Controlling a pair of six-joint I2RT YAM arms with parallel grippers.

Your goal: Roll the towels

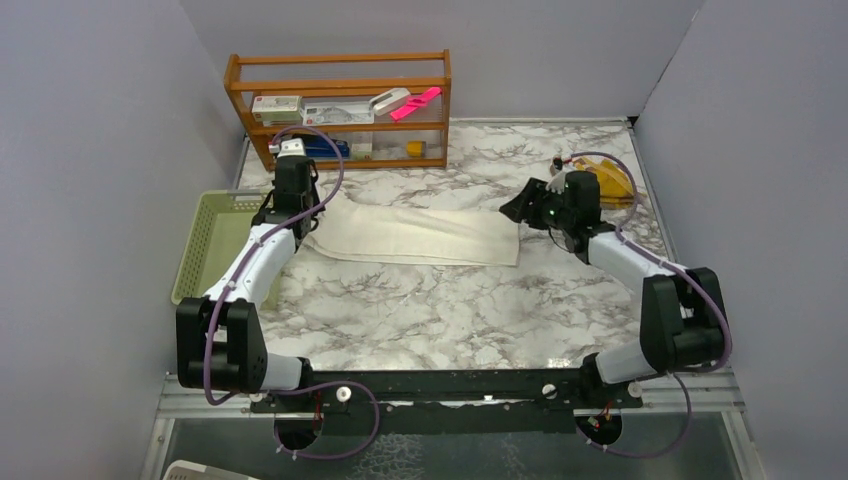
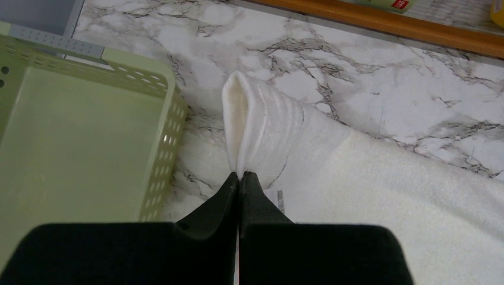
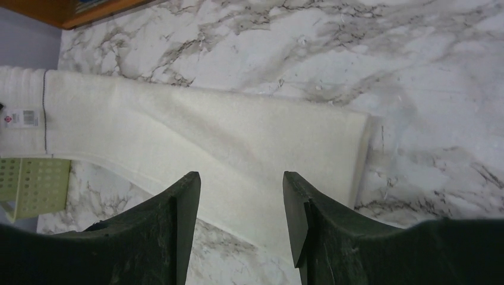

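Note:
A cream towel (image 1: 420, 235), folded into a long strip, stretches across the marble table. Its left end (image 2: 267, 124) is lifted into an open loop in the left wrist view, and my left gripper is shut on the edge there. A small white label with a barcode (image 3: 22, 118) shows near that end. Over the towel's right end, my right gripper stands open, with nothing gripped; in the right wrist view the cloth lies flat beyond and below its fingers (image 3: 189, 202).
A green basket (image 2: 157, 148) stands just left of the towel. Behind is a wooden rack (image 1: 345, 165) with boxes and tools. Something yellow (image 1: 610, 180) lies at the back right, partly behind the right arm. The front of the table is clear.

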